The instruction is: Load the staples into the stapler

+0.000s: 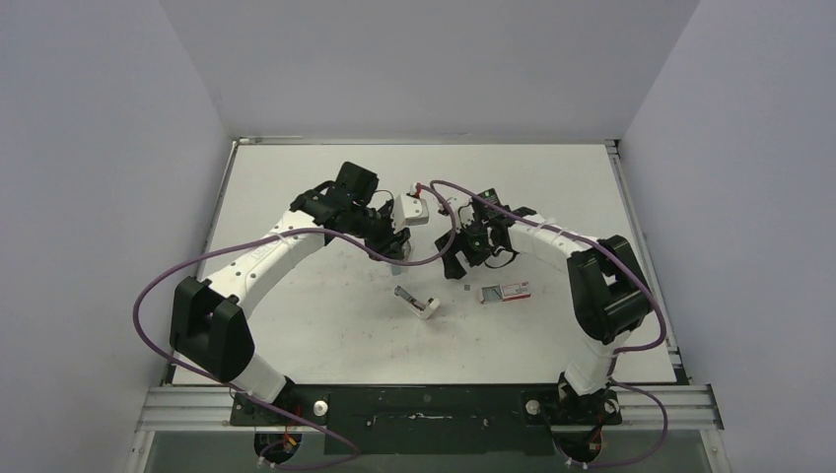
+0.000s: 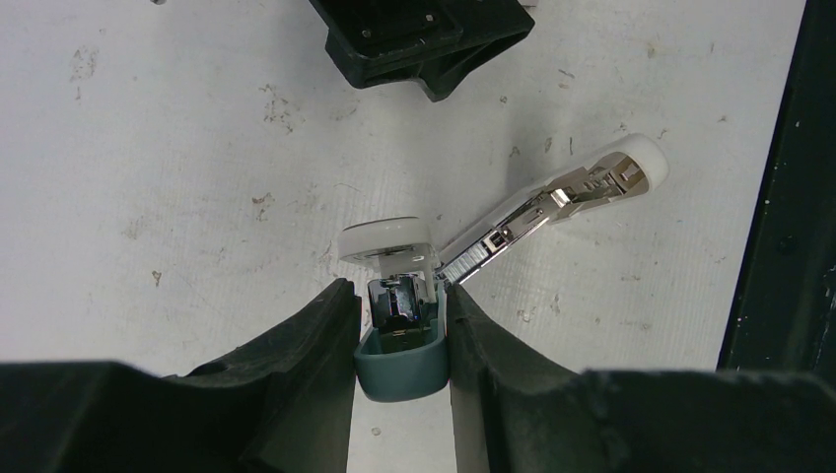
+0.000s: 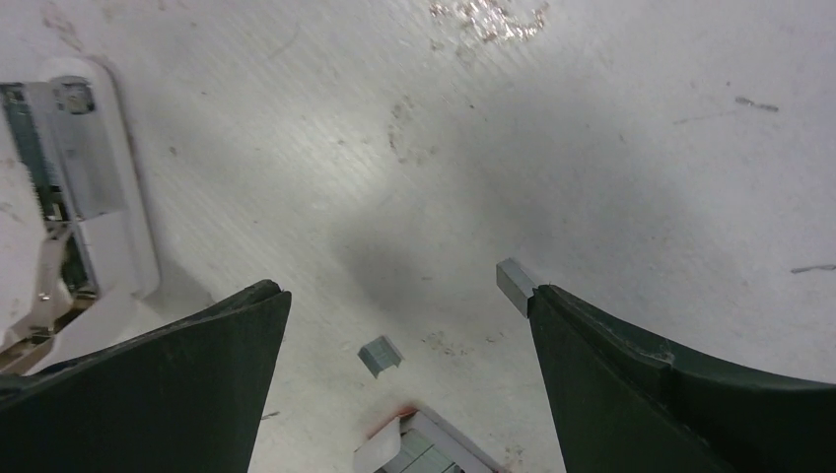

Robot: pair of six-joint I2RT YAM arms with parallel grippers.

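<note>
My left gripper is shut on a teal-and-white stapler part [image 2: 401, 365], held above the table. An open white stapler body [image 1: 418, 304] with a metal channel lies below, diagonal in the left wrist view [image 2: 552, 207]. My right gripper hangs open above the table right of the stapler; a short grey staple strip [image 3: 517, 286] lies by its right finger, partly hidden. A small staple piece [image 3: 380, 355] lies nearby, and an open staple box [image 1: 505, 293] sits to the right.
The table [image 1: 325, 345] is clear at front and far back. Both arms occupy the middle, close to each other, with purple cables looping over them. Walls bound the sides and back.
</note>
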